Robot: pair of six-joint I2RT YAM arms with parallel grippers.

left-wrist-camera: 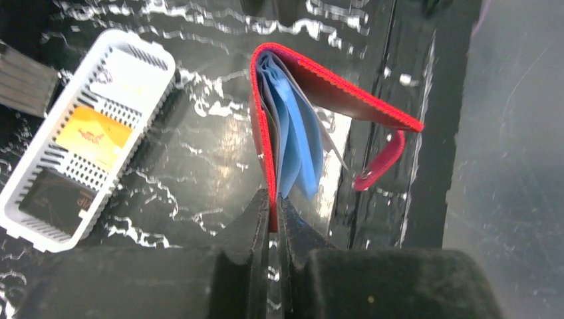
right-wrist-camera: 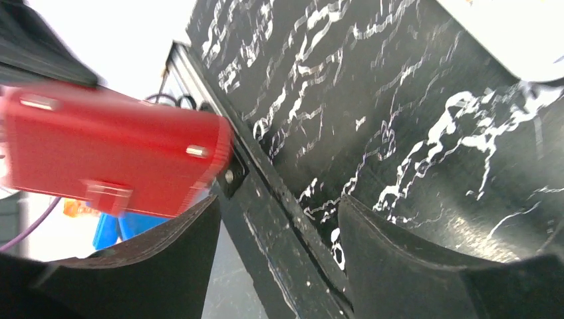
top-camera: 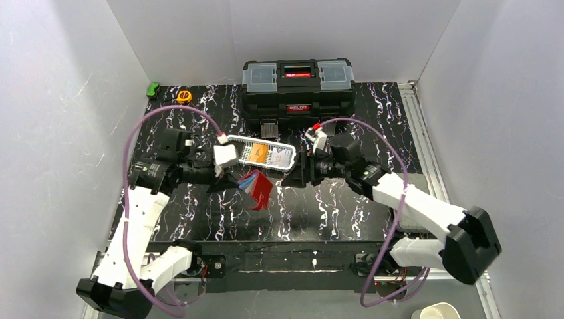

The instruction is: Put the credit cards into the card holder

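Observation:
A red card holder with blue sleeves hangs above the table, its covers partly spread. In the left wrist view my left gripper is shut on one edge of the card holder, and the strap dangles from the far cover. My right gripper stands open with nothing between its fingers; the holder is off to its left, blurred in the right wrist view. A white basket on the table holds an orange card, a white card and a dark card.
Behind the basket is a black toolbox. An orange tape measure and a green object lie at the back left. Bare marble tabletop stretches in front of the arms.

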